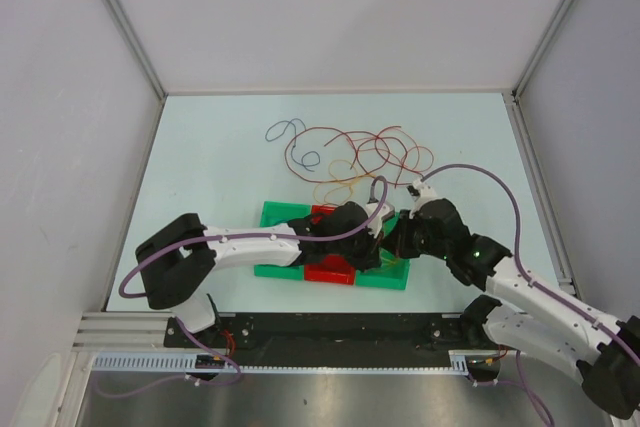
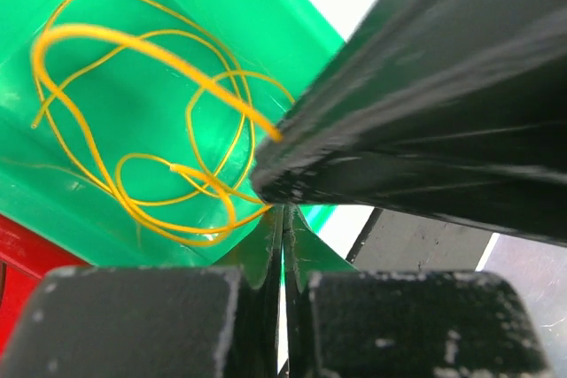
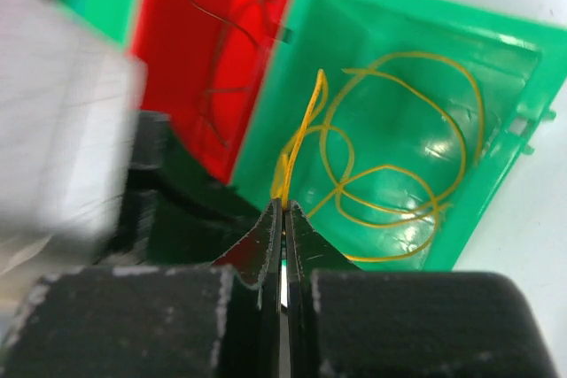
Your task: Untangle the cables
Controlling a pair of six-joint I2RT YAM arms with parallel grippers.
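A yellow cable (image 2: 84,121) lies in loose loops in the right-hand green compartment (image 3: 496,121). A raised strand of it (image 3: 306,126) runs up to the fingertips of my right gripper, which is shut on it. In the left wrist view, the dark right gripper comes in from the right, with the strand leaving its tip. Just beside it, my left gripper is shut; yellow cable passes right by its tips, and nothing clearly shows between them. Red cables (image 1: 375,147), a blue cable (image 1: 308,157) and orange-yellow loops (image 1: 340,179) lie tangled on the table.
The red compartment (image 3: 208,42) holds thin dark strands and adjoins the green one. Another green compartment (image 1: 280,212) is at the left. Both arms crowd over the bins, close together. White table (image 1: 210,147) is free at left and far right.
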